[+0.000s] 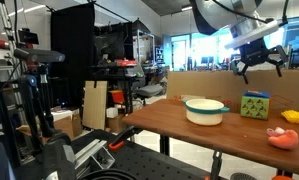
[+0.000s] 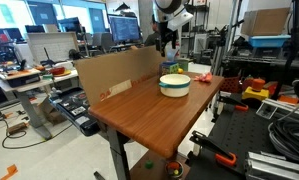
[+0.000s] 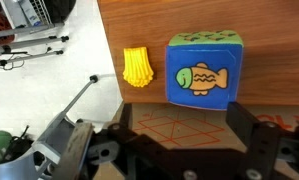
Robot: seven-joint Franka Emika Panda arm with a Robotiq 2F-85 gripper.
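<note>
High over the table, my gripper (image 1: 262,71) hangs open with nothing between its fingers. Below it stands a box (image 1: 254,105) with a blue top and green side; the wrist view shows an orange fish picture on the blue face of this box (image 3: 202,77). Beside it lies a yellow object (image 3: 137,67) with a ridged end. On the table, left of the box, is a white bowl (image 1: 205,110) with a greenish rim, its inside mostly hidden. A pink object (image 1: 283,138) rests near the table's front right.
The wooden table (image 1: 169,119) is bare to the left of the bowl. A brown panel (image 2: 105,78) stands along the table's back edge. The table's long front stretch (image 2: 154,122) is clear in exterior view 2.
</note>
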